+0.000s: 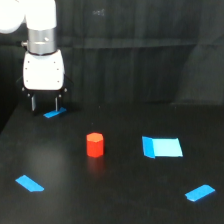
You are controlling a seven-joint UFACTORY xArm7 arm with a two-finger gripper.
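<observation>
A red block, its outline roughly six-sided, stands on the black table left of the middle. My gripper hangs at the back left, under the white arm, pointing down. Its two dark fingers are spread apart, and nothing shows between them. The block lies nearer the camera and to the right of the gripper, well clear of it. On the right side of the table is a pale blue square with a darker blue piece along its left side.
Blue strips mark the table: one strip by the gripper, another at front left, a third at front right. A dark curtain closes off the back. Bare table surrounds the red block.
</observation>
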